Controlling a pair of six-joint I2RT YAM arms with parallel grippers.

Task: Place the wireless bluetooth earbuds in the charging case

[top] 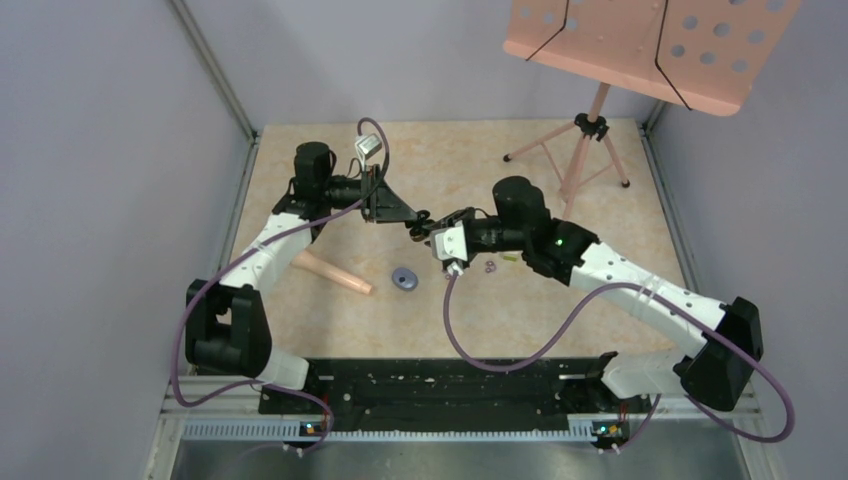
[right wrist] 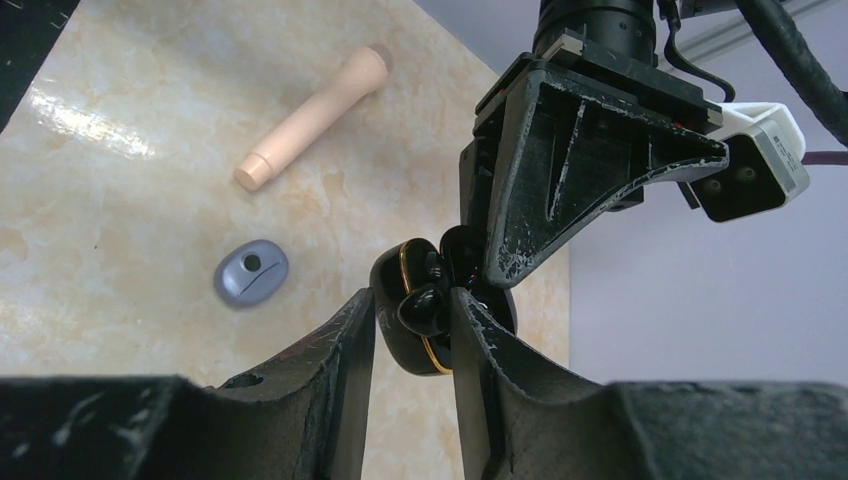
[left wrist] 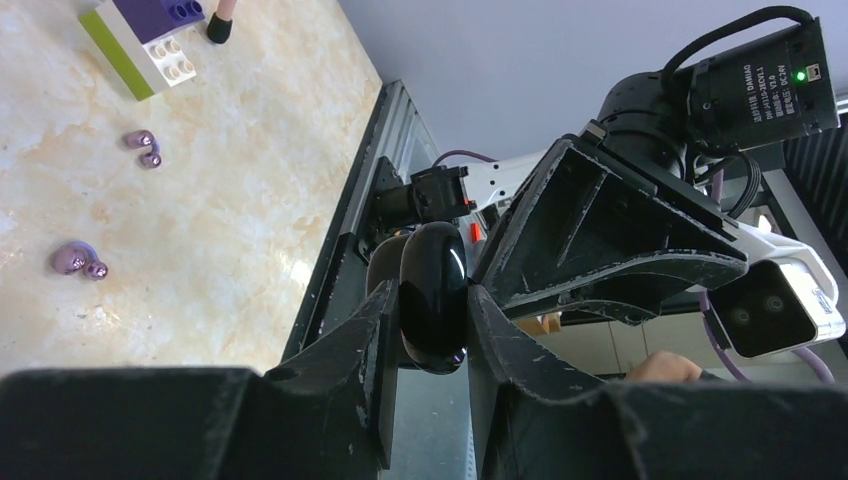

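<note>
My left gripper is shut on the glossy black charging case (left wrist: pixel 432 305), held above the table. In the right wrist view the case (right wrist: pixel 395 290) faces me, with an orange rim line and a dark rounded interior. My right gripper is part open, its fingertips at the case, one either side of the rounded middle part; whether they touch it is unclear. Two small purple earbuds (left wrist: pixel 142 140) lie on the table in the left wrist view.
A grey-blue oval object (right wrist: pixel 250 272) and a wooden cylinder (right wrist: pixel 305 120) lie on the table. Lego-like bricks (left wrist: pixel 140 45) lie beyond the earbuds. A pink stand (top: pixel 580 160) is at the back right. The front middle of the table is clear.
</note>
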